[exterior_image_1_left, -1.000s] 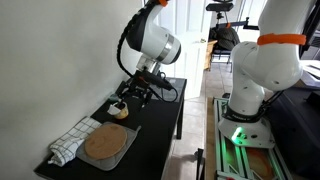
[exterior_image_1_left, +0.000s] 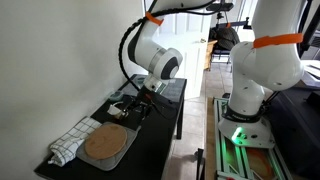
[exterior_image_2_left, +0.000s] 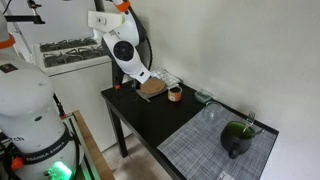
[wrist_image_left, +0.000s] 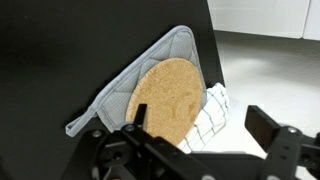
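Observation:
A round cork trivet (exterior_image_1_left: 105, 141) rests on a grey quilted pot holder (exterior_image_1_left: 129, 151) on the black table. In the wrist view the cork trivet (wrist_image_left: 165, 98) and the looped pot holder (wrist_image_left: 119, 90) lie below and partly behind my gripper. The gripper is open, its fingers wide apart with nothing between them. From the side, my gripper (exterior_image_1_left: 143, 103) is above the table, to the right of the trivet and near a small jar (exterior_image_1_left: 121, 112) that it partly hides. The second exterior view shows the trivet (exterior_image_2_left: 152, 86) behind the jar (exterior_image_2_left: 175, 94).
A checked white cloth (exterior_image_1_left: 72, 143) lies beside the pot holder. Farther along the table are a grey mat (exterior_image_2_left: 196, 148), a dark green pot (exterior_image_2_left: 236, 139) with a utensil in it, and a clear glass (exterior_image_2_left: 211, 113). The black table (exterior_image_2_left: 155, 125) is bare in between.
My arm and gripper have come lower and somewhat to the left in exterior view 1, now covering more of the jar. The trivet, pot holder and cloth have stayed put.

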